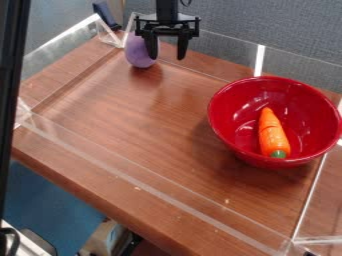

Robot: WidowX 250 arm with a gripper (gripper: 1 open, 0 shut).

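A black gripper [166, 50] is at the top middle, its fingers spread apart, just to the right of and partly over a purple round object [138, 54] at the back left of the wooden table. Nothing shows between the fingers. A red bowl [233, 103] sits on the right, holding an orange carrot [271, 130] with a green end.
Clear low walls [48, 123] border the wooden table [134, 160]. The middle and front of the table are bare. A blue floor shows at the lower left.
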